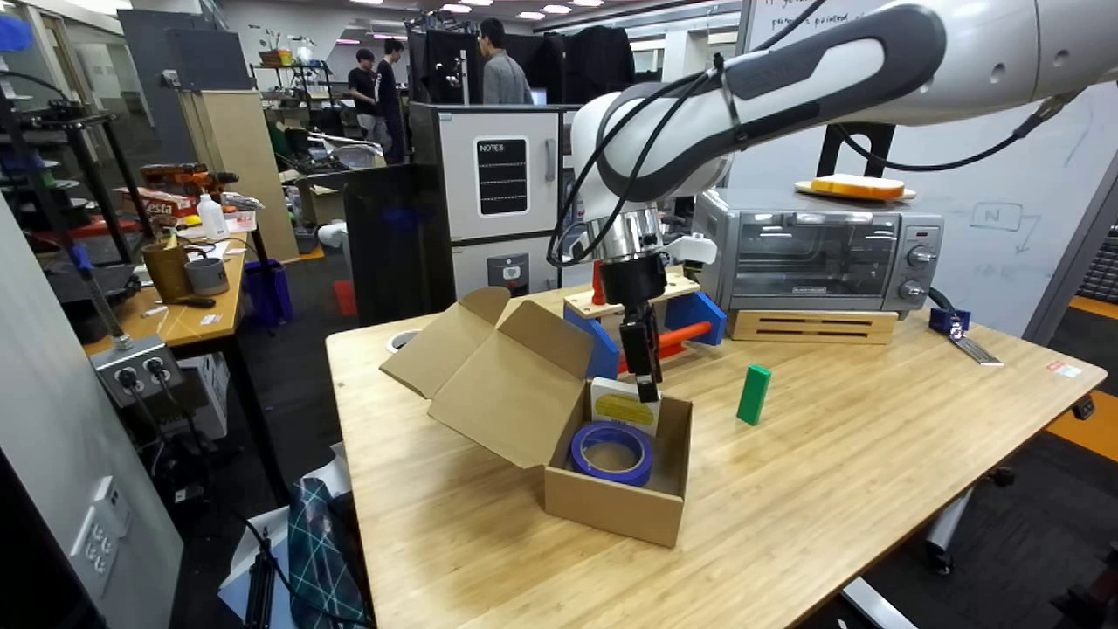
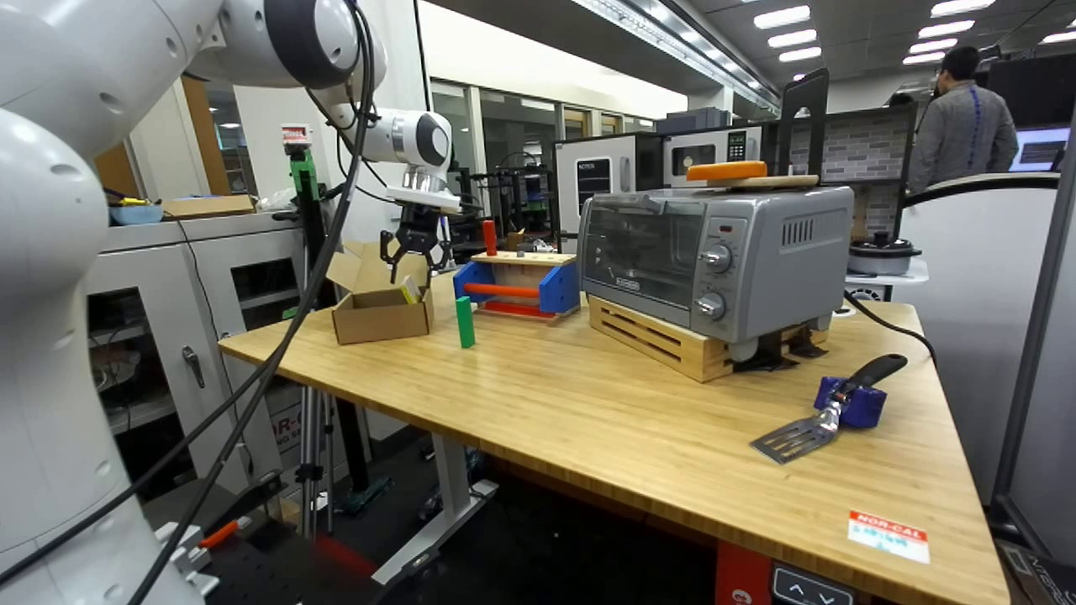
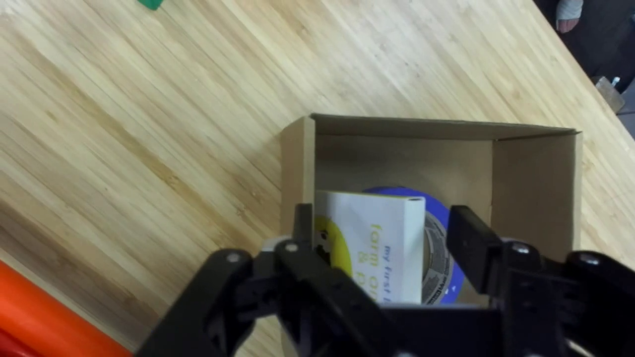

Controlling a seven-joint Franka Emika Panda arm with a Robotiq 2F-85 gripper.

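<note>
An open cardboard box stands on the table, its flaps folded out to the left in the first exterior view. Inside, a white and yellow book-like block leans upright beside a blue tape roll, partly covering it in the wrist view. My gripper points down over the box, its fingers apart on either side of the block's top. A gap shows between the block and the right finger. Near the box, a green block stands upright on the table.
Behind the box is a blue and wooden rack with a red bar. The toaster oven sits on a wooden stand, with a spatula to its right. The table's front right is clear.
</note>
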